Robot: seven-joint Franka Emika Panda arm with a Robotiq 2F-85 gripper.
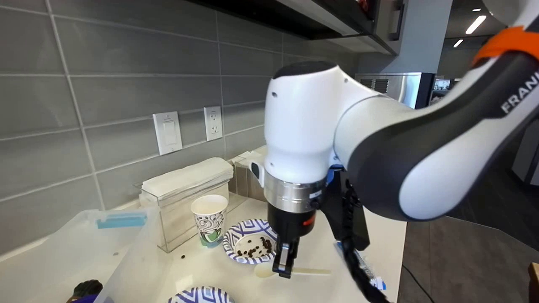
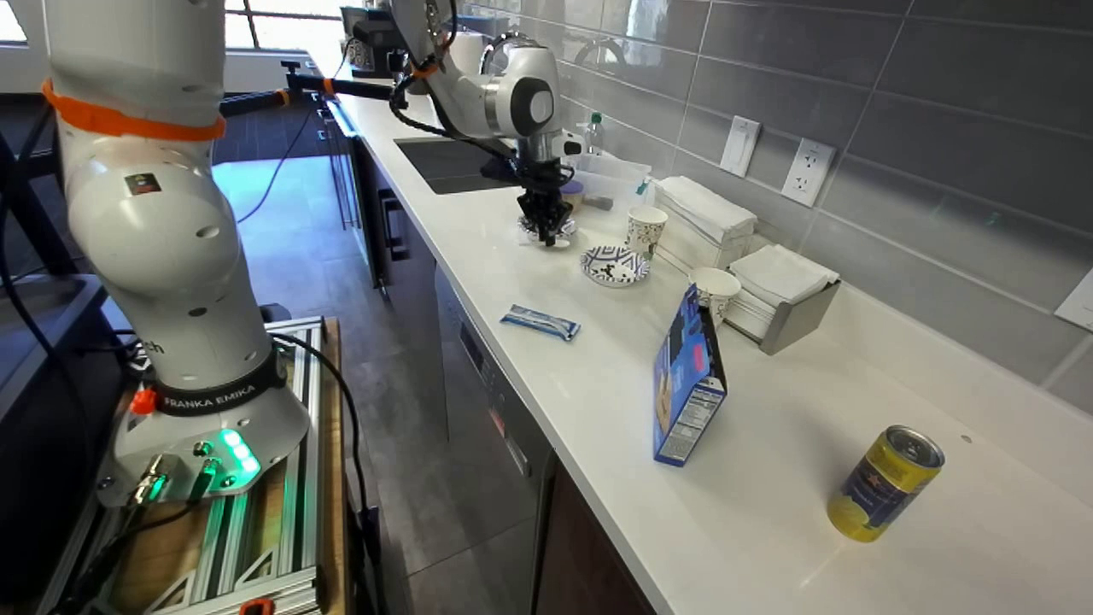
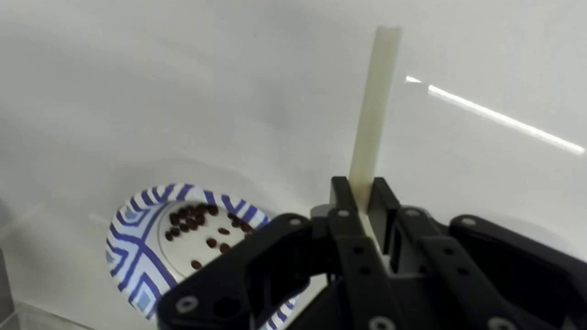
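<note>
A pale spoon [image 1: 313, 272] is clasped in my gripper [image 1: 284, 270], its long handle [image 3: 377, 104] running out from between the fingers in the wrist view. The spoon's scoop end [image 1: 263, 270] points left in exterior view 1; the wrist view hides it behind the gripper. Close beside is a blue-patterned paper bowl [image 1: 231, 247] holding several dark beans [image 3: 190, 215]. Lower down, a second patterned bowl [image 1: 202, 293] is cut off by the picture's edge. The spoon is held low, close to the counter top.
Behind the bean bowl stand a paper cup [image 1: 209, 222] and a napkin holder [image 1: 174, 212]. A clear bin [image 1: 124, 257] is at the left. A wrapped bar [image 2: 540, 322], a blue box [image 2: 681, 384] and a yellow can [image 2: 886, 482] rest farther along the counter.
</note>
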